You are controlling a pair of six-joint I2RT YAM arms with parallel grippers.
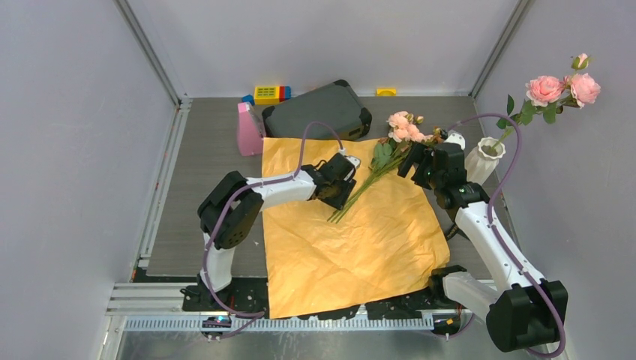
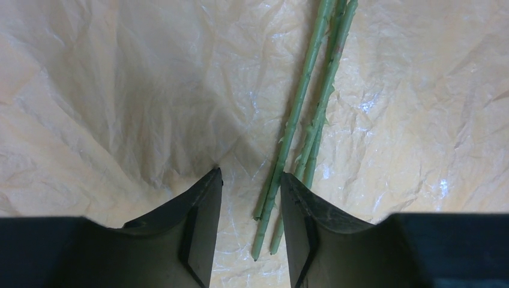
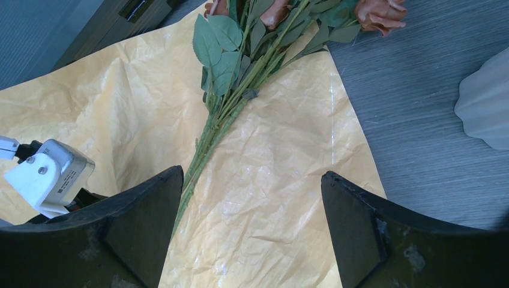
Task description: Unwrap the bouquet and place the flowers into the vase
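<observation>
Several pink flowers (image 1: 405, 127) lie on orange paper, with their green stems (image 2: 309, 120) bunched toward the near side. My left gripper is low over the stem ends. Its fingers are part open, and the right finger overlaps the stems; the lower ends of three stems show in the gap. Whether they touch cannot be made out. My right gripper stands wide open above the paper, right of the stems, nothing between its fingers. At the right, the white vase (image 1: 480, 163) holds pink flowers (image 1: 562, 88) leaning outward.
Orange paper (image 1: 352, 270) covers the table's middle, reaching its near edge. Along the back are a dark grey case (image 1: 319, 112), a pink object (image 1: 249, 131) and yellow blocks (image 1: 266, 94). The right arm stands close to the vase.
</observation>
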